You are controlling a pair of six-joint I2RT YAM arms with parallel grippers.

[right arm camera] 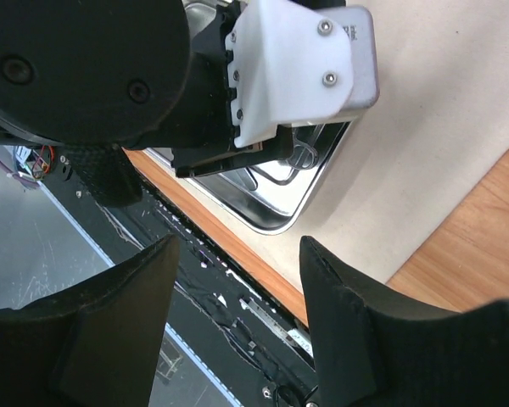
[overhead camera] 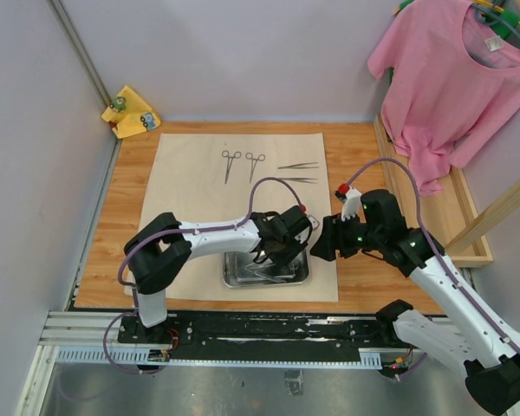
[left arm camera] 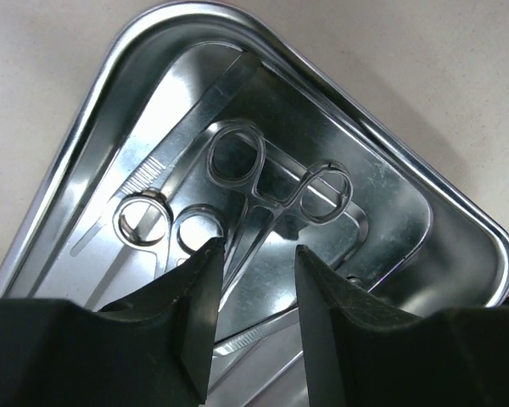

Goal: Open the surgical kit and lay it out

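Note:
The steel tray (overhead camera: pixel 243 276) lies at the front of the paper sheet (overhead camera: pixel 182 173). In the left wrist view it holds several instruments, including ring-handled forceps (left arm camera: pixel 246 181) and tweezers (left arm camera: pixel 140 178). My left gripper hangs open over them, nothing between its fingers. Behind the tray, two ring-handled instruments (overhead camera: pixel 230 158) and two tweezers (overhead camera: pixel 296 165) lie in a row on the sheet. My right gripper is open to the right of the tray, empty; in its view the left arm hides much of the tray.
A pink shirt (overhead camera: pixel 442 78) hangs over a wooden rack (overhead camera: pixel 477 238) at the right. A yellow cloth (overhead camera: pixel 134 113) lies at the back left. The sheet's left part is mostly clear under and around the left arm.

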